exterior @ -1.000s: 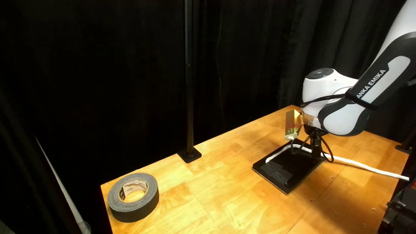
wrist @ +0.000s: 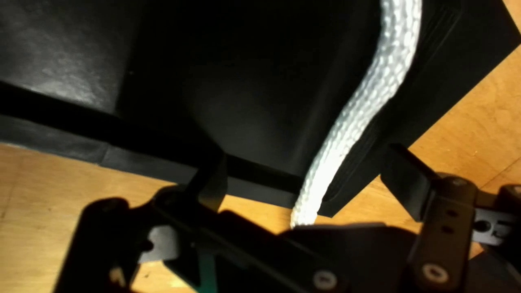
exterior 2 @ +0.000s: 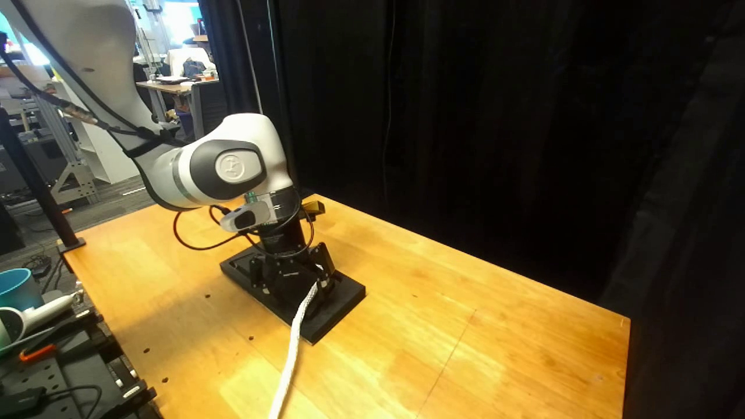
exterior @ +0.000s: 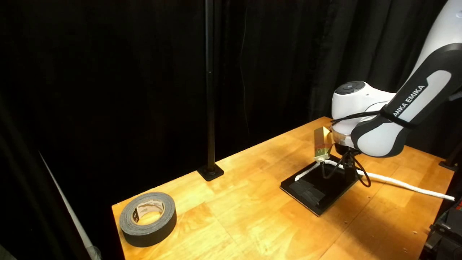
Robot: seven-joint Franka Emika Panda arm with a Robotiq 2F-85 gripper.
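A white braided rope bends across the black board and trails off onto the table at the right. In the wrist view the rope crosses one end of the board, running past its edge between my fingers. My gripper is open, one finger well to the left of the rope and the other to its right, with gaps on both sides. From exterior view 2 the gripper points down low over the board; whether its tips touch the board is unclear.
A roll of dark tape lies at the far left corner of the wooden table. A black post stands at the back edge. Tabletop between roll and board is clear. Cables loop around my wrist.
In exterior view 1 my arm and gripper have come down and shifted slightly left, closer to the board. Rope, board and tape roll look unmoved.
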